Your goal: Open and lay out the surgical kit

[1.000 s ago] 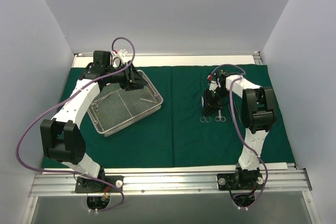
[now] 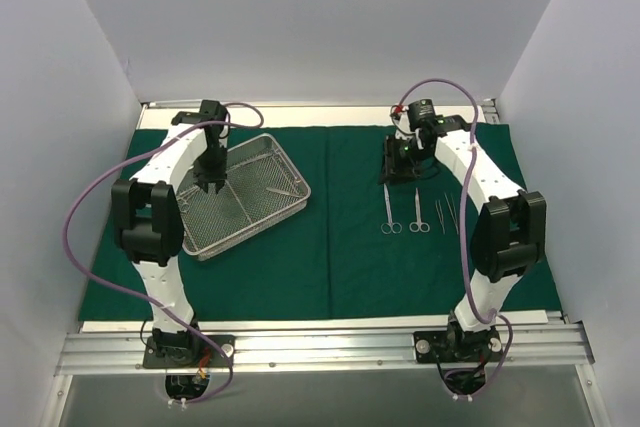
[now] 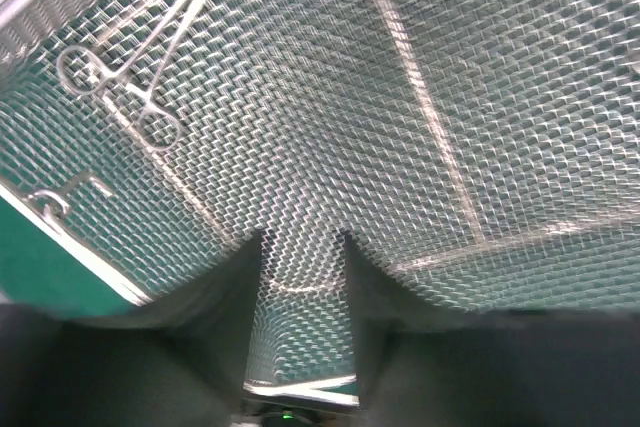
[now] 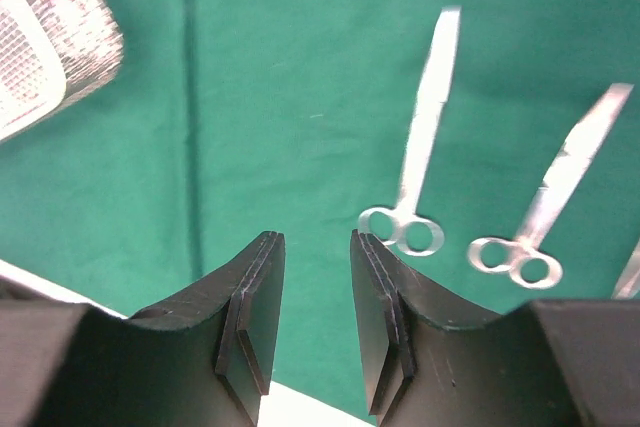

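A mesh tray point(image 2: 262, 207) sits on the left of the green cloth, holding scissors point(image 3: 150, 67), a bent metal piece point(image 3: 62, 199) and a slim item point(image 2: 282, 191). My left gripper point(image 2: 209, 179) is over the tray, fingers apart and empty. On the right, laid on the cloth, are scissor-handled instruments point(image 4: 420, 147) point(image 4: 560, 187) and slim tweezer-like pieces point(image 2: 441, 215). My right gripper point(image 2: 398, 169) hangs well above these, fingertips apart with nothing between them.
The green cloth point(image 2: 350, 277) has free room across its front and in the middle beside the tray. Pale walls enclose the workspace at both sides and the back.
My left gripper has moved left and down over the tray. My right gripper now sits farther toward the back than where it was about a second ago.
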